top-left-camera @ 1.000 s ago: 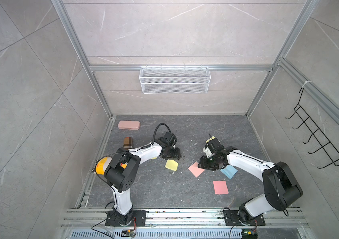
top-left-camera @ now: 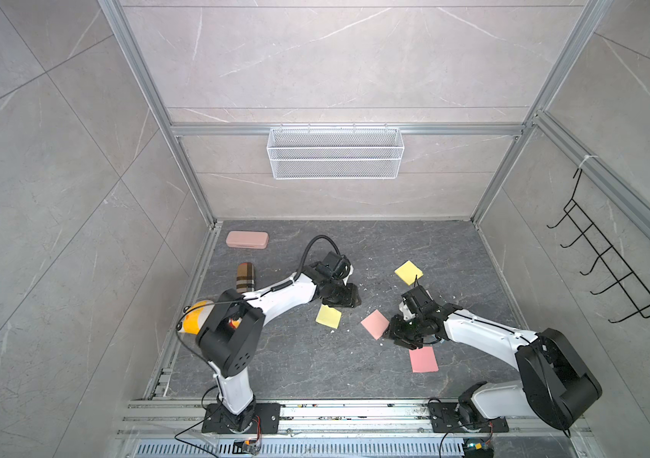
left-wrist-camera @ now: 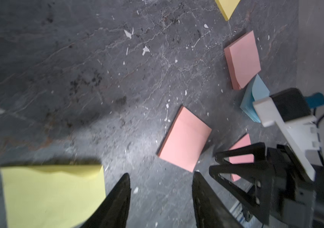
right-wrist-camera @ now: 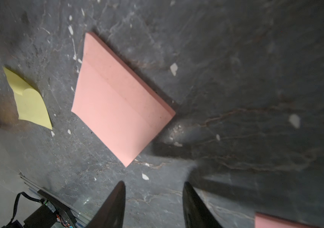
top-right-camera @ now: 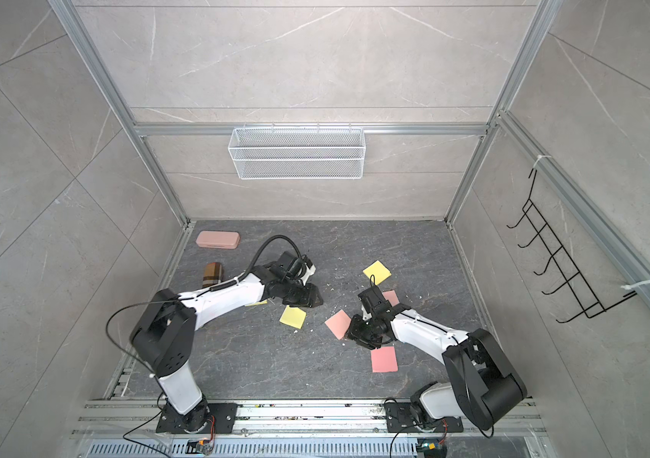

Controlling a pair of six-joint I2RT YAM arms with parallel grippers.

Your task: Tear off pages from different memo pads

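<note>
Between the two arms a pink memo pad (top-left-camera: pixel 375 324) lies flat and turned on the dark table. Its thick edge shows in the right wrist view, where my right gripper stands open in front of it, apart from it and empty. My left gripper is open too, above the table, with only bare surface between its fingers. Close to it is a yellow memo (left-wrist-camera: pixel 55 190) with a curled edge. Beyond my right gripper are another pink pad (left-wrist-camera: pixel 243 60) and a partly hidden blue pad (left-wrist-camera: pixel 255 95). A flat pink memo (top-left-camera: pixel 423 359) lies near the front.
Another yellow memo (top-left-camera: pixel 408 271) lies at the back right. A pink case (top-left-camera: pixel 247 239), a brown striped object (top-left-camera: pixel 245 276) and a yellow toy (top-left-camera: pixel 192 318) line the left side. The back middle of the table is clear. A wire basket (top-left-camera: pixel 335 153) hangs behind.
My left gripper moved right. The right gripper shifted toward the front; its arm now covers the blue memo.
</note>
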